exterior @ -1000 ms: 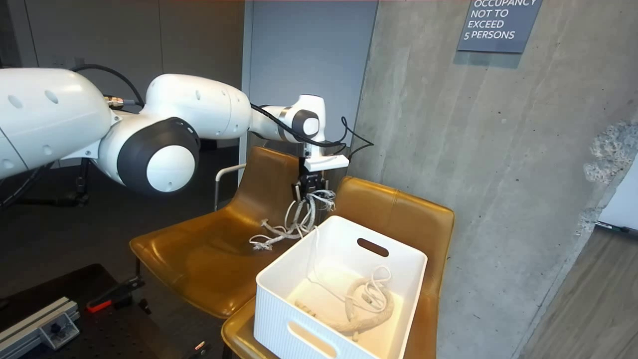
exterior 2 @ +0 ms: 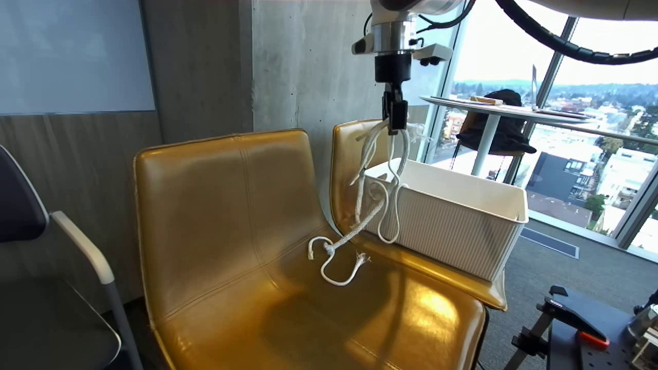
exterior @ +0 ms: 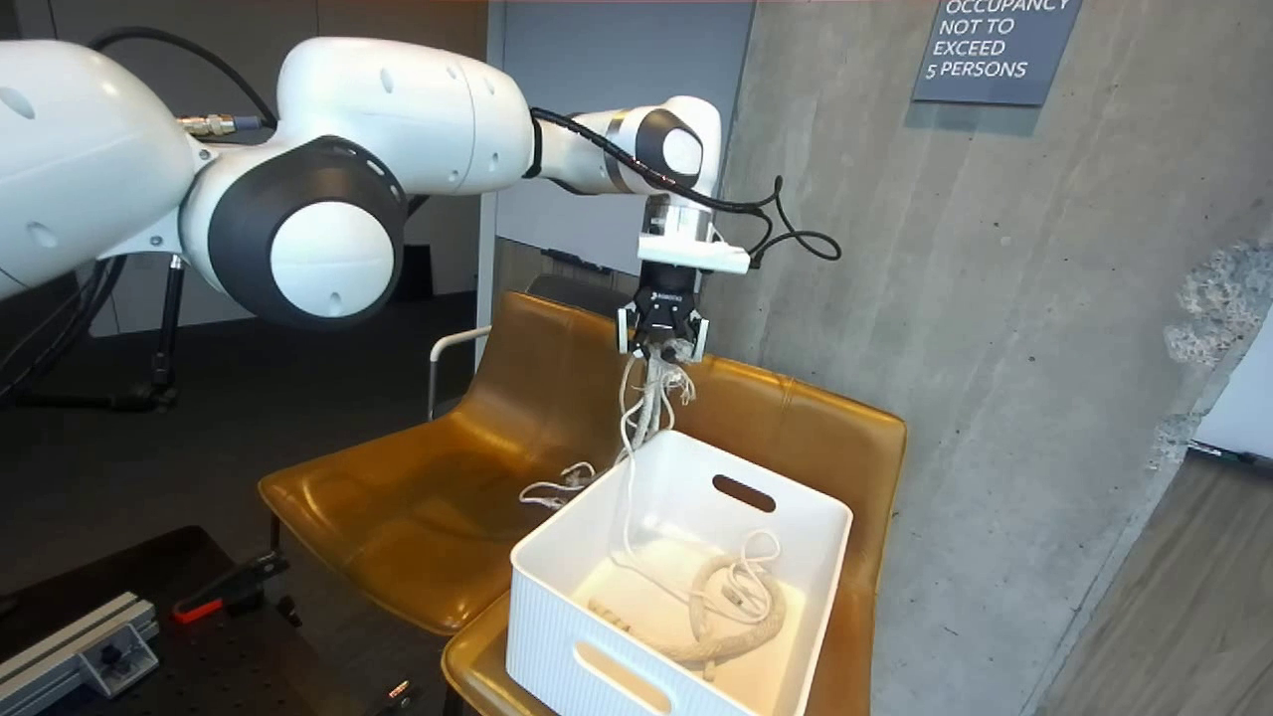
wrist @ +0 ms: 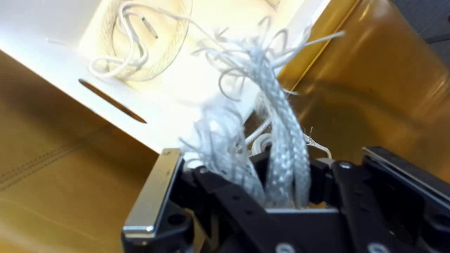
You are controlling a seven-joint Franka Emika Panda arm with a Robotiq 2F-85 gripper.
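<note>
My gripper point(exterior: 663, 346) is shut on a bundle of white rope point(exterior 2: 368, 154), above the back side of the white bin point(exterior: 823, 525). Loops and frayed ends hang down from the fingers. In the wrist view, frayed rope point(wrist: 287, 139) rises between the fingers and hides much of the grip. A lower knotted end point(exterior 2: 336, 250) dangles at the left chair's seat; whether it touches cannot be told. One thin strand runs over the bin's rim to the cord inside. In the bin lie a thick beige rope point(exterior: 764, 621) and a thin white cord point(exterior: 746, 585).
The bin stands on the right tan chair point(exterior: 835, 412), close beside the left tan chair point(exterior: 394, 489). A concrete wall point(exterior: 1014, 358) rises behind. A dark table with tools point(exterior: 227, 591) is at the lower left of exterior view 1.
My gripper has risen and moved right toward the bin, carrying the rope. Much of the bundle has lifted off the left seat and now hangs more stretched out.
</note>
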